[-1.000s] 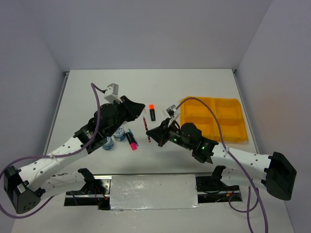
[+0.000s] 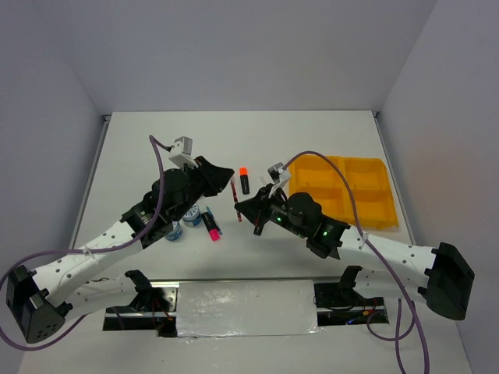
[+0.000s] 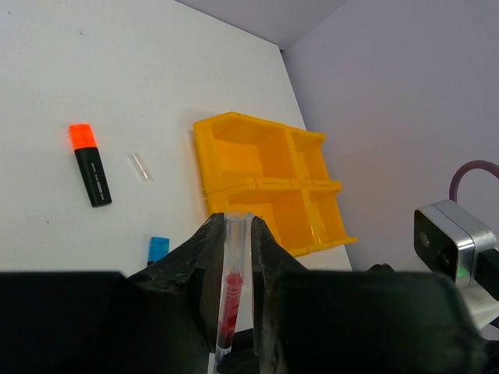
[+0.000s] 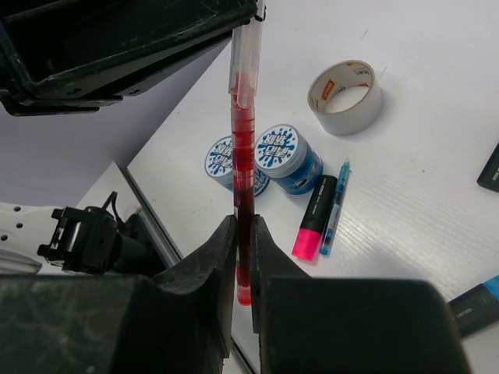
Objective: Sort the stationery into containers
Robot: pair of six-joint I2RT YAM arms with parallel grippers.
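A red pen (image 4: 243, 171) with a clear end stands upright between my grippers. My left gripper is shut on its clear end, above; my right gripper is shut on the red length lower down. The yellow compartment container (image 2: 343, 187) is at the right of the table. An orange-capped marker (image 3: 90, 171), a short clear piece (image 3: 139, 166), a pink-capped marker (image 4: 316, 218), a blue pen (image 4: 337, 210) and a blue-ended marker (image 4: 472, 312) lie loose.
Jars with blue labels (image 4: 284, 164) and a tape roll (image 4: 355, 117) are on the table (image 2: 156, 132) at the left, partly under my left arm in the top view. The back of the table is clear. Walls rise at both sides.
Both grippers have shifted very slightly; the pen between them has moved a little up and to the right in the top view.
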